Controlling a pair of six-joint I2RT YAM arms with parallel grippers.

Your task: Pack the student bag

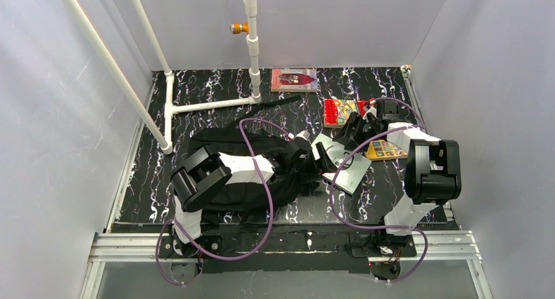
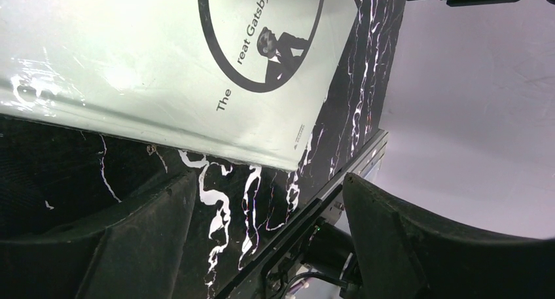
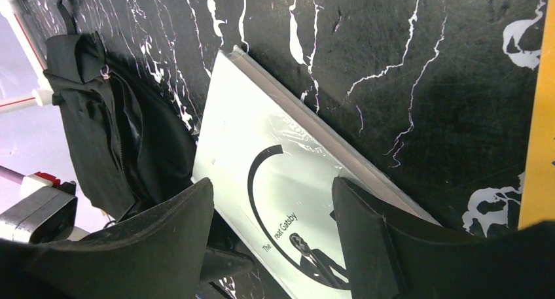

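The black bag (image 1: 229, 194) lies flat on the left half of the marble table, partly under my left arm; its zipper shows in the right wrist view. A white Great Gatsby book (image 2: 150, 63) lies flat right of the bag. My left gripper is low at the book's front edge, fingers apart with nothing seen between them. My right gripper hangs open above the book's back part, the cover (image 3: 275, 168) showing between its fingers. Red (image 1: 338, 111) and yellow-orange (image 1: 386, 152) books lie behind and right of it.
Another book (image 1: 294, 80) lies at the back centre. A white pipe frame (image 1: 209, 106) stands at the back left, with a strap near it. Both arms and their hoses crowd the table's middle; bare marble (image 1: 363, 207) shows at the front right.
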